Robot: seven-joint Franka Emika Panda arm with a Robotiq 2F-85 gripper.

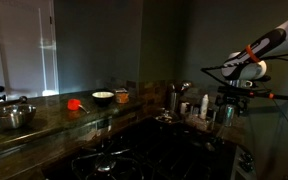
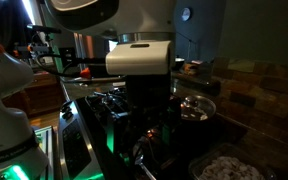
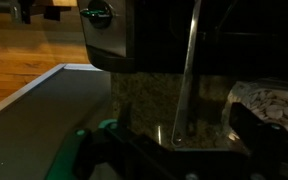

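Note:
My gripper stands open, its dark fingers spread at the lower edge of the wrist view. Between and beyond them, a long, thin metal utensil lies across the stove edge and onto the speckled counter. Nothing shows held. From the side, the gripper hangs at the right, over the counter beyond the stove. In exterior view 2 the arm's large housing hides much of the scene, and the gripper is dark and hard to make out below it.
A clear container of pale pieces sits right of the utensil. The stove's front knob shows at top left. A metal pan rests on the stove. A steel bowl, red cup and white bowl stand on the far counter.

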